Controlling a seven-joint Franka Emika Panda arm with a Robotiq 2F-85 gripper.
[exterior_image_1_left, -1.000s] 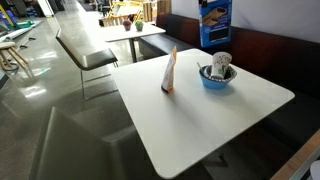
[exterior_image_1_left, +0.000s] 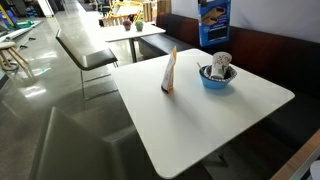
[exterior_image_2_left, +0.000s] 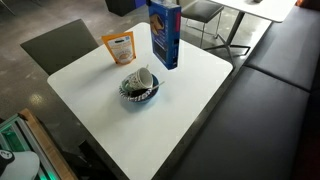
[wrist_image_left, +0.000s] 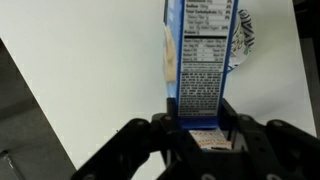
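A tall blue box (exterior_image_2_left: 165, 35) hangs in the air over the far part of the white table, its lower end above the tabletop. In the wrist view, my gripper is shut on this box (wrist_image_left: 203, 50), whose printed nutrition panel faces the camera. Exterior view 1 shows the same box (exterior_image_1_left: 214, 22) above and behind the bowl, cut off by the top edge. The gripper itself lies outside both exterior views.
On the white table (exterior_image_1_left: 205, 130) stand a blue bowl (exterior_image_1_left: 216, 82) with a patterned white cup (exterior_image_2_left: 143, 77) in it, and an upright orange pouch (exterior_image_2_left: 120, 48). The near tabletop is clear. A dark bench (exterior_image_2_left: 235, 115) runs alongside.
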